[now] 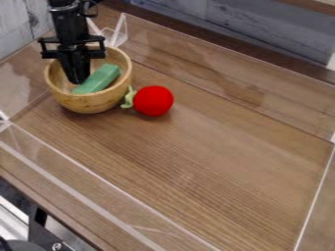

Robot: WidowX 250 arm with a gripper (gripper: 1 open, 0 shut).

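My black gripper (69, 58) reaches from the top left down into the left side of a tan bowl (81, 100). A green elongated object (98, 80) lies in the bowl, to the right of the fingers. Whether anything is between the fingertips, and how far apart they are, I cannot tell. A red round object (153, 100) with a light green part sits just right of the bowl, outside it.
The wooden table (222, 167) is clear to the right and front. A clear plastic item lies behind the bowl, near the top left edge.
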